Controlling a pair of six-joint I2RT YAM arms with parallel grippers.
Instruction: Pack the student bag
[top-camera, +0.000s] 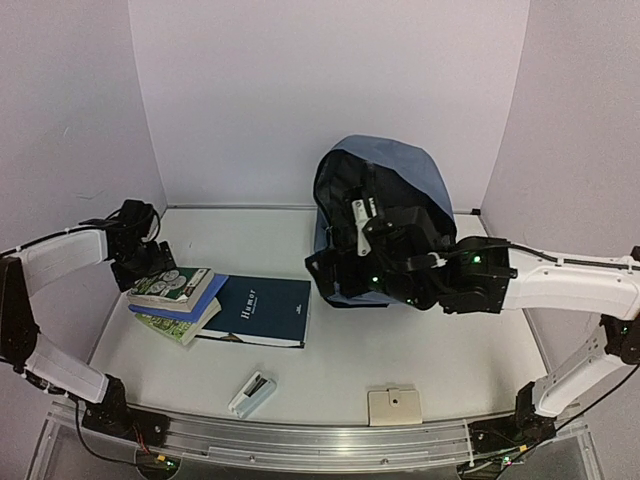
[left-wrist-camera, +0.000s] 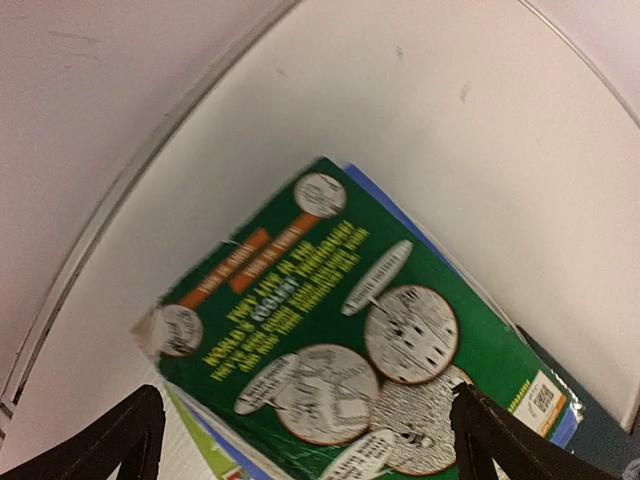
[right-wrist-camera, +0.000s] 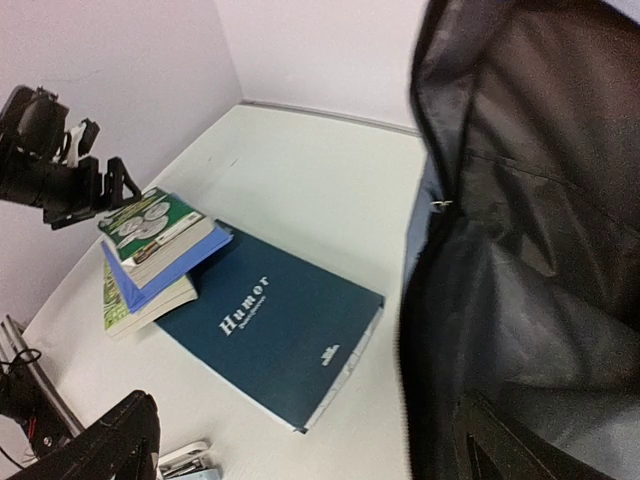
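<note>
Open, my left gripper (top-camera: 147, 268) points down over the far-left corner of the top book. That book (left-wrist-camera: 340, 340) has a dark green cover with pale circles and fills the space beyond my left fingers (left-wrist-camera: 100, 440). Under it lie a blue book (top-camera: 212, 292) and a light green one (top-camera: 165, 327), partly over the large navy "Humor" book (top-camera: 262, 308). The blue-grey backpack (top-camera: 425, 165) stands with its black inside facing left. My right gripper (top-camera: 325, 272) is open in front of it; in the right wrist view, the bag's dark edge (right-wrist-camera: 425, 330) runs between its fingers, close to the right one.
A pale pencil-case-like box (top-camera: 252, 394) with dark items lies at the front, left of centre. A beige wallet-like case (top-camera: 394, 407) is near the front edge, right of centre. Bare table (top-camera: 345, 360) lies between the books and the bag.
</note>
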